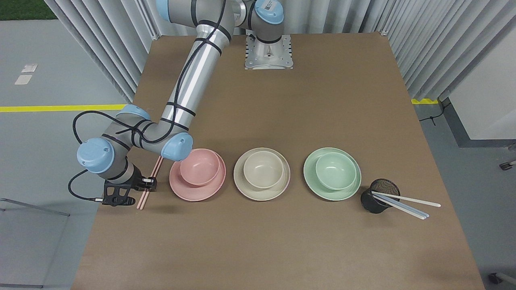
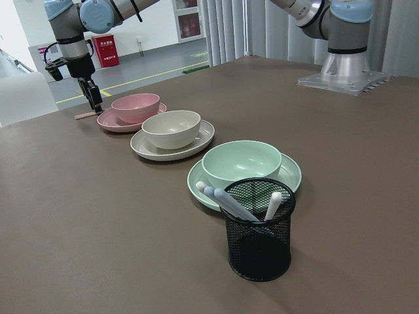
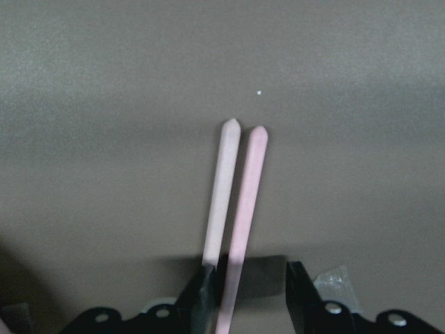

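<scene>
Two pink chopsticks [image 3: 246, 198] lie on the table left of the pink plate [image 1: 193, 192]; the wrist view shows one paler. My gripper is down over them, its fingers apart, the pinker stick between them and the paler one at the left finger; whether that finger touches it is unclear. In the front view the gripper [image 1: 140, 188] covers part of the sticks. The pink bowl [image 1: 199, 166] sits on its plate.
Cream bowl [image 1: 263, 169] and green bowl [image 1: 336, 170] stand on matching plates to the right. A black mesh cup [image 2: 258, 252] holds several light chopsticks. The table's front is clear.
</scene>
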